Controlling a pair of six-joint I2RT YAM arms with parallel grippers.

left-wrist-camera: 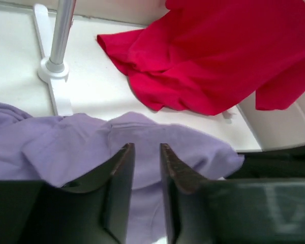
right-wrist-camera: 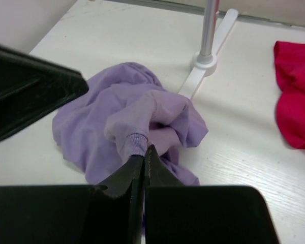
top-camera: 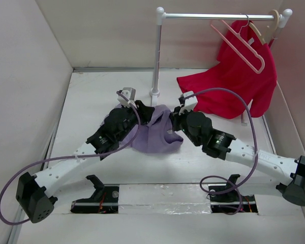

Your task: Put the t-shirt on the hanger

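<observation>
The lavender t-shirt (top-camera: 157,140) lies bunched on the white table below the rack's left post. My right gripper is shut on a fold of it, which rises from the pile to the fingertips. My left gripper is part open over the shirt (left-wrist-camera: 71,142), no cloth clearly held between its fingers. A pink hanger (top-camera: 234,43) hangs empty from the rail, right of centre.
A red garment (top-camera: 244,81) on a wooden hanger hangs at the right of the rail (top-camera: 203,16) and spreads onto the table. The rack's post (top-camera: 157,61) stands behind the lavender shirt. Table space is clear at the back left.
</observation>
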